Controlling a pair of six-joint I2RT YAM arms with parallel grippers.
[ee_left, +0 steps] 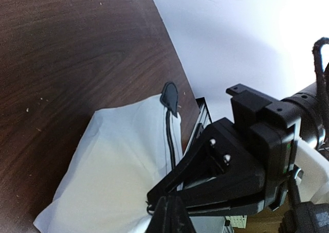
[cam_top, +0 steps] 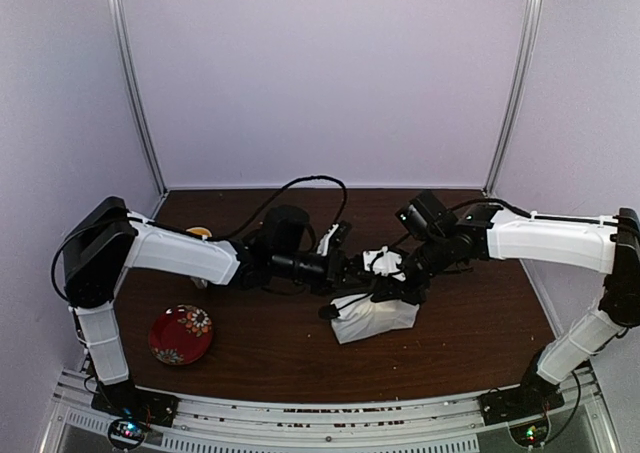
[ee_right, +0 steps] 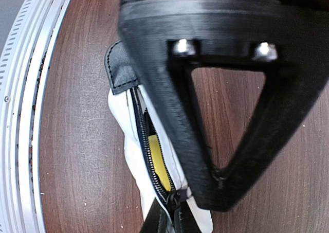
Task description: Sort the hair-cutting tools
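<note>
A white pouch (cam_top: 375, 319) with a black zipper lies on the table under both arms. Its black end tab (ee_left: 169, 96) points away in the left wrist view. In the right wrist view the zipper (ee_right: 145, 145) is parted, and something yellow (ee_right: 160, 163) shows inside. My right gripper is shut on the zipper, at the lower end of that gap; its exact hold on the slider is hard to make out. Just above the pouch, close beside the right fingers, my left gripper is shut with nothing visible between its fingertips.
A red flowered plate (cam_top: 181, 335) rests at the front left. Behind the left arm, an orange-topped item (cam_top: 199, 232) is mostly hidden. Both grippers crowd together over the pouch. Bare table lies at the front right and along the back.
</note>
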